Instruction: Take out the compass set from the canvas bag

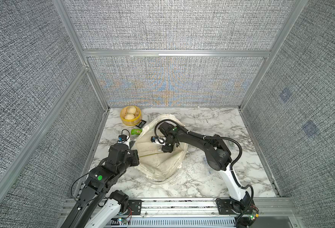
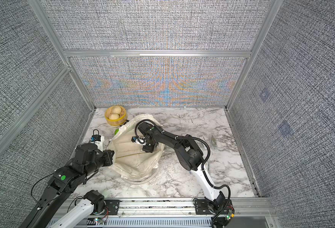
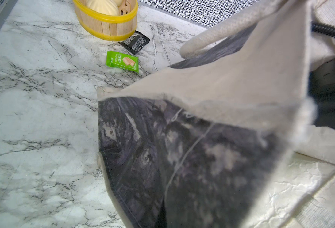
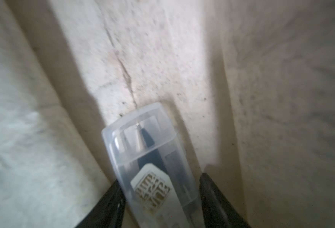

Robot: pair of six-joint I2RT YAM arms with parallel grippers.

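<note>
The cream canvas bag (image 1: 158, 163) lies mid-table, mouth spread. My right gripper reaches inside it; in the right wrist view its two dark fingers are part open on either side of a clear plastic case (image 4: 144, 136) with metal and dark pieces inside, apparently the compass set. Whether they press on it I cannot tell. My left gripper is at the bag's left side in the top views; the left wrist view shows bag fabric with a dark marbled face (image 3: 144, 159), and its fingertips are hidden.
A yellow-rimmed steamer with buns (image 3: 104, 28) stands back left, beside a black packet (image 3: 135, 41) and a green packet (image 3: 121, 60). Transparent items lie right of the bag, partly under the right arm. Free table is at the back right.
</note>
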